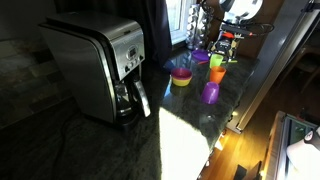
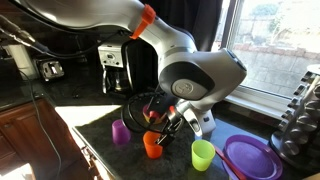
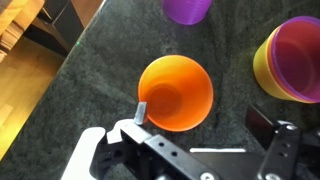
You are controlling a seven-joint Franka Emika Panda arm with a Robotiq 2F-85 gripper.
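Observation:
An orange cup (image 3: 175,93) stands upright and empty, its mouth facing the wrist camera. My gripper is open above it, one finger at the cup's lower left rim and the other off to the right; nothing is held. Exterior view 2 has the orange cup (image 2: 153,146) under the arm, between a purple cup (image 2: 121,132) and a green cup (image 2: 202,154). In exterior view 1 my gripper (image 1: 228,38) hangs above the orange cup (image 1: 217,75) and the green cup (image 1: 215,60).
Close to the right finger sit nested yellow and pink bowls (image 3: 264,68). A purple plate (image 2: 250,156) lies near the window, with a red utensil across its edge. The coffee maker (image 1: 95,65) stands further along the dark counter. The counter's edge drops to a wooden floor.

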